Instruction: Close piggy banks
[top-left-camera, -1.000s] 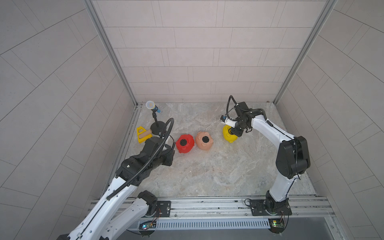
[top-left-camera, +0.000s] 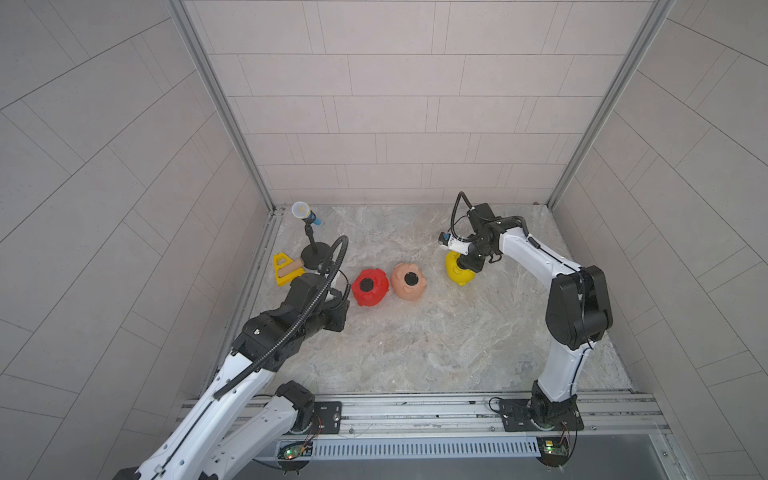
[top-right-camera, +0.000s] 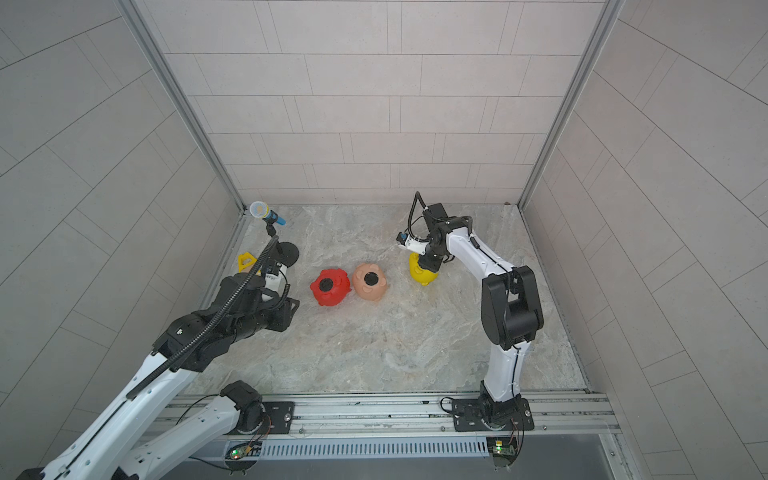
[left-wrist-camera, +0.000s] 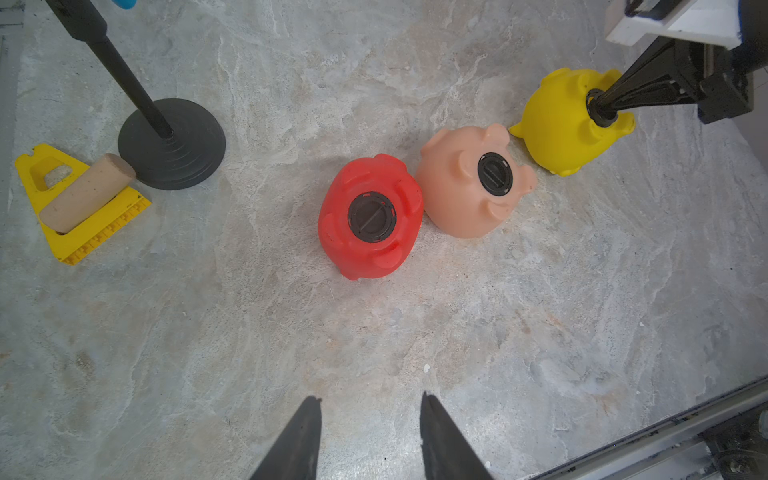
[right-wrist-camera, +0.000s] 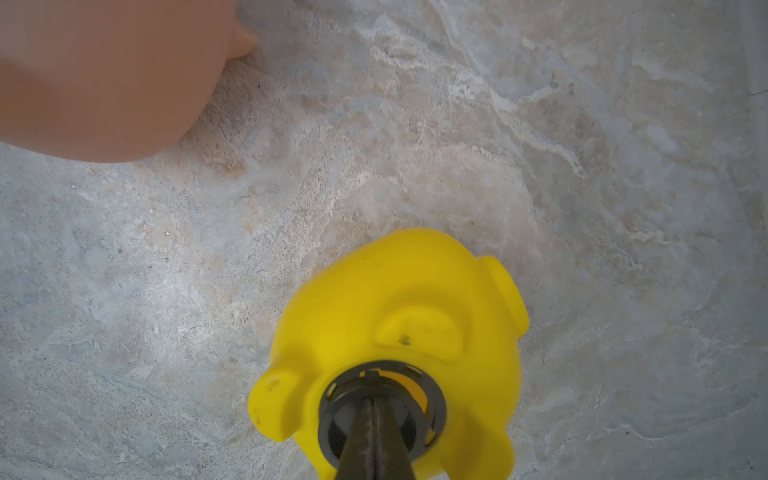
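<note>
Three piggy banks lie belly up, in a row. In the left wrist view, the red one (left-wrist-camera: 344, 248) and the peach one (left-wrist-camera: 449, 188) have black caps in their openings. The yellow bank (right-wrist-camera: 424, 276) has a black ring, in which a black cap (right-wrist-camera: 339, 420) sits off-centre; yellow shows through a gap at its upper right. My right gripper is shut, its fingertips at the middle of that cap; whether the cap's ridge is between them is hidden. My left gripper stands open and empty above bare table, short of the red bank.
A black stand (left-wrist-camera: 182, 156) with a round foot rises at the back left. Beside it are a yellow tool (left-wrist-camera: 96, 224) and a wooden cylinder (left-wrist-camera: 88, 193). Table is clear in front of the banks.
The right arm's elbow has shifted slightly leftward, and its gripper a touch left over the yellow bank. The left arm and the other banks look still.
</note>
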